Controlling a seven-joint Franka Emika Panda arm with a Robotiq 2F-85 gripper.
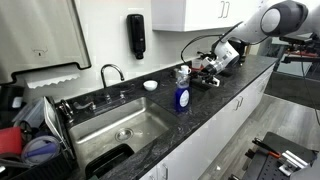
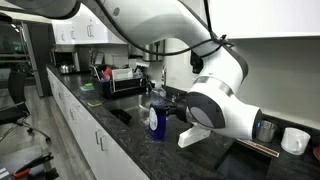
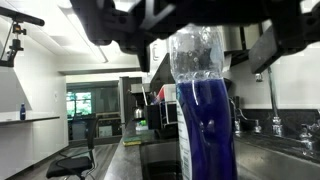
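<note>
A clear bottle of blue liquid stands upright on the dark countertop, to the right of the sink. My gripper is open, with one dark finger on each side of the bottle's clear upper part in the wrist view. Blue liquid fills the lower part of that bottle. In exterior view 2 the arm reaches down to the bottle from the right. Whether either finger touches the bottle is hard to tell.
The sink and its faucet lie to the left of the bottle. A white bowl sits behind. A dish rack crowds the near left. In exterior view 2, a white container stands on the right by the wall.
</note>
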